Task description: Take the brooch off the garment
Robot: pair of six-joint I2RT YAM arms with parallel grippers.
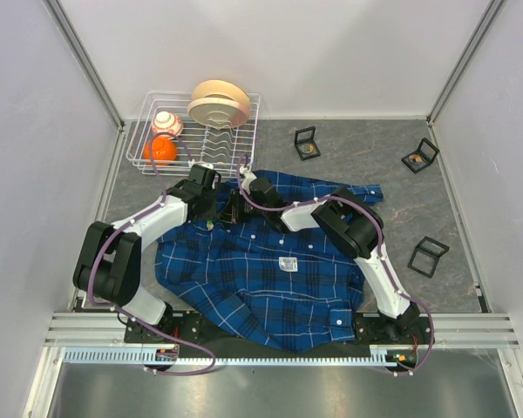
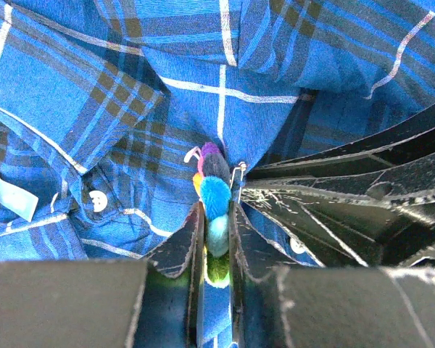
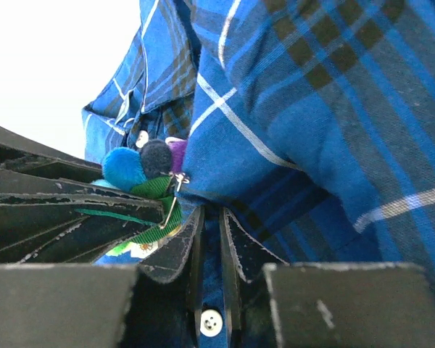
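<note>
The brooch is a small caterpillar of coloured pompoms (image 2: 216, 196) on a green ribbon backing (image 3: 154, 190). My left gripper is shut on it, one finger on either side. A thin metal pin (image 3: 177, 190) sticks out of the brooch's back, close against a fold of the blue plaid garment (image 1: 270, 261); whether it still passes through the cloth cannot be told. Right beside the pin is my right gripper, its fingertips at the fold with only a narrow gap between them. Whether cloth is caught there is unclear.
A wire dish rack (image 1: 235, 144) with plates and a round orange object (image 1: 160, 149) stands close behind the grippers. Small black open boxes (image 1: 306, 144) lie on the grey table, whose right side is otherwise free.
</note>
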